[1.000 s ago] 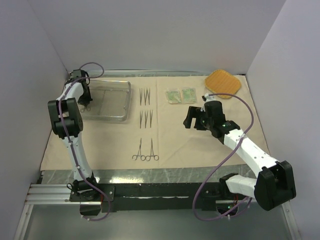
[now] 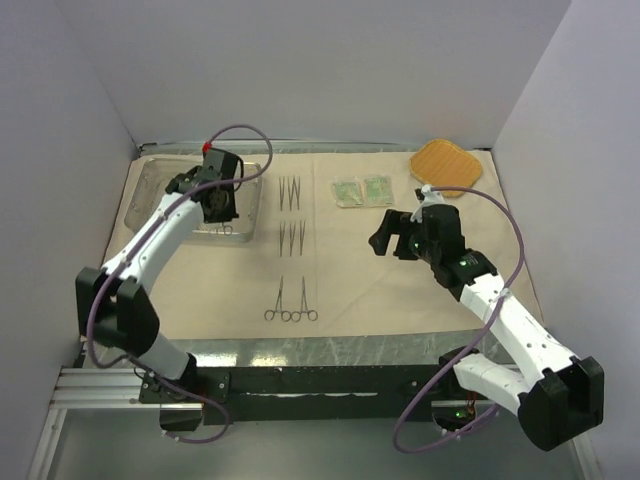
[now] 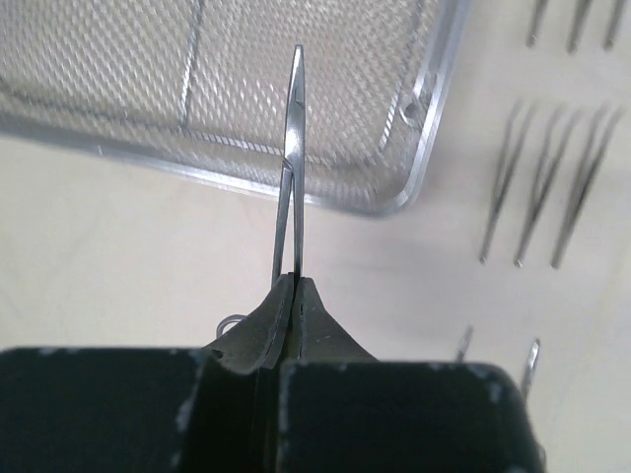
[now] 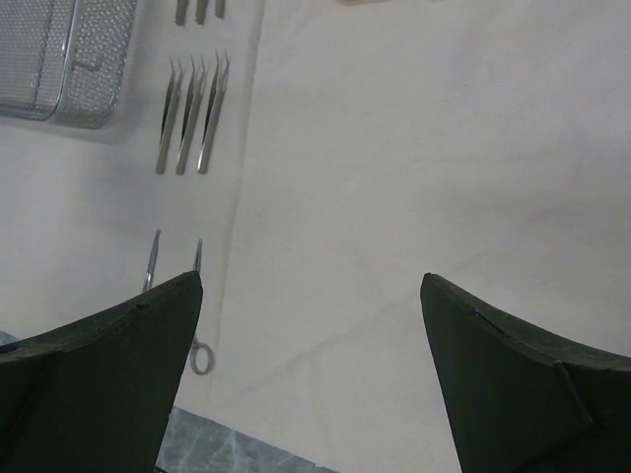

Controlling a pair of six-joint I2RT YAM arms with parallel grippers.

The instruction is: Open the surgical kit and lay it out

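My left gripper is shut on a silver hemostat point(image 3: 295, 148), whose tips point away from the fingers; one ring handle shows beside them. In the top view it hangs above the front right part of the wire mesh basket point(image 2: 150, 190). On the cloth, two hemostats point(image 2: 280, 300) lie side by side, rings toward the front. Behind them are three curved tweezers point(image 2: 292, 238) in a row, and further back another row of tweezers point(image 2: 290, 193). My right gripper stands open over bare cloth, nothing between its fingers.
Two clear packets point(image 2: 362, 191) lie at the back middle, and an orange-yellow tray point(image 2: 444, 166) sits at the back right. Cloth point(image 2: 355, 290) right of the hemostats is clear, as is the area in front of the basket.
My left gripper has risen from inside the basket and moved right, carrying the hemostat toward the basket's front right corner. The right arm has shifted slightly, still open.
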